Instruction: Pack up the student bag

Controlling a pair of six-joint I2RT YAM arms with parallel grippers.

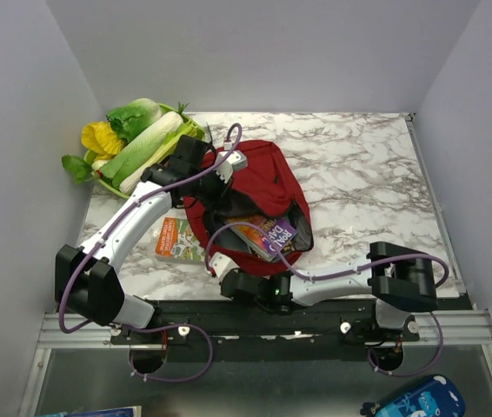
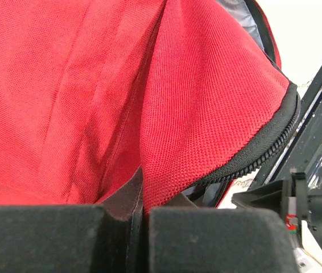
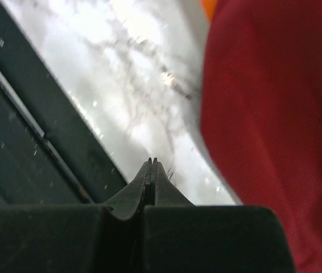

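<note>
The red bag (image 1: 268, 174) lies on the marble table, its dark mouth facing the front edge. A purple and orange book (image 1: 268, 236) shows inside the mouth, slanted. Left of the bag, an orange-covered book (image 1: 178, 241) lies flat on the table. In the left wrist view my left gripper is shut on a fold of the bag's red cloth, beside the zipper. My right gripper is shut with nothing between its fingertips, over bare marble beside the red cloth. In the top view its fingertips are hidden by its own arm at the bag's front.
A green basket of vegetables (image 1: 137, 143) stands at the back left. A blue patterned case (image 1: 420, 400) lies at the bottom right, past the table edge, and part of another book (image 1: 98, 413) shows at bottom left. The table's right side is clear.
</note>
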